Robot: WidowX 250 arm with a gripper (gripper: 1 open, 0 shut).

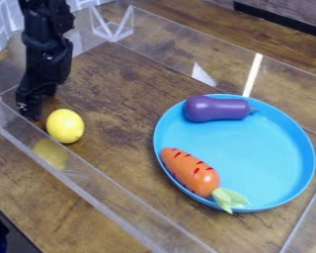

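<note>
My black gripper (32, 99) is low at the left of the camera view, near the clear wall, its fingers open as far as can be told. Just right of and below it a yellow lemon (64, 126) lies on the wooden surface. On the right, a blue plate (249, 152) holds a purple eggplant (216, 109) at its back and an orange carrot (193, 173) with a pale green top at its front.
Clear plastic walls (96, 198) border the wooden surface (121, 109) on several sides. The middle of the surface, between the lemon and the plate, is bare.
</note>
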